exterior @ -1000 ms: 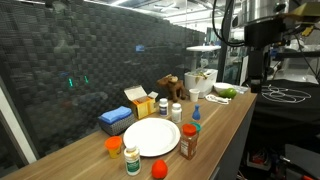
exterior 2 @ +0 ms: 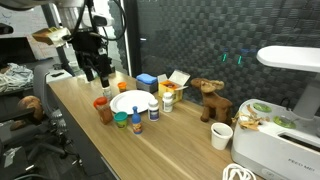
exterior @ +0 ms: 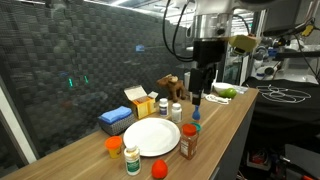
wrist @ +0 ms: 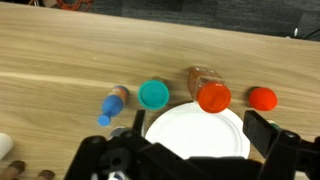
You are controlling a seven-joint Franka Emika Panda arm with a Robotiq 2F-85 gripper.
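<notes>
High over the wooden counter, my gripper is open with nothing between its fingers; in exterior view 1 it (exterior: 204, 96) hangs above the right part of the counter. Below it in the wrist view lie a white plate (wrist: 185, 132), a jar with an orange-red lid (wrist: 212, 97), a teal-lidded container (wrist: 153, 94) and a blue bottle (wrist: 114, 101). A red ball-like object (wrist: 262, 98) is to the jar's right. The jar (exterior: 188, 143) stands upright beside the plate (exterior: 152, 137) in exterior view 1.
Toward the back are an orange cup (exterior: 113, 145), a blue-topped box (exterior: 115, 116), an open yellow box (exterior: 142, 102) and a brown deer figure (exterior 2: 214, 102). A white cup (exterior 2: 221, 136) stands near a white indoor planter. The counter's front middle (exterior 2: 160, 155) is clear.
In exterior view 1 my arm and gripper have moved left, from beyond the counter's right edge to over the counter. The objects on the counter have not moved.
</notes>
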